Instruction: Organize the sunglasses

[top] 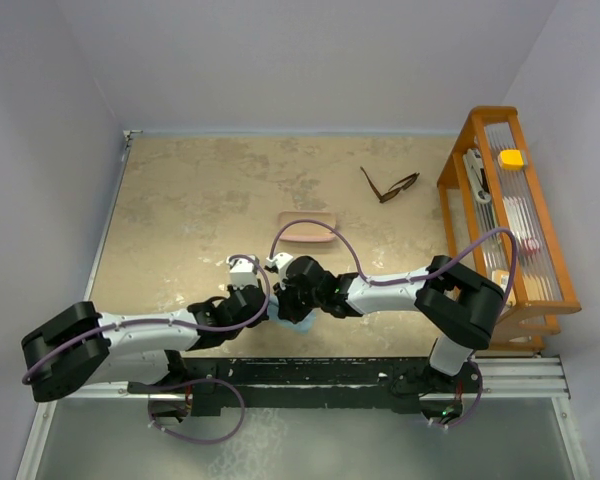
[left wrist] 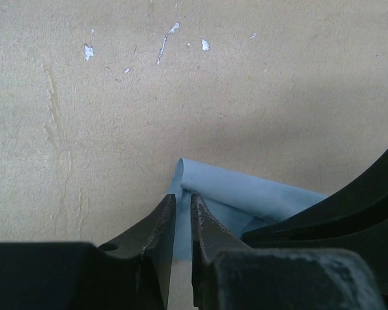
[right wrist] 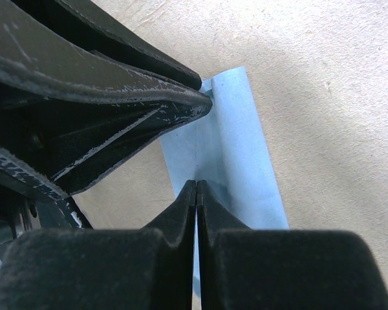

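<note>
A folded light blue cloth lies on the table at the front centre, both grippers low over it. My left gripper is shut at the cloth's folded end; whether any cloth is between its fingertips I cannot tell. My right gripper is shut over the cloth, with nothing seen between its fingers; the other gripper's black fingers reach onto the fold in the right wrist view. A pair of dark sunglasses lies open at the back right of the table.
A pink-tan tray or case sits behind the grippers at the centre. A wooden rack with a yellow item and other objects stands along the right edge. The back left of the table is clear.
</note>
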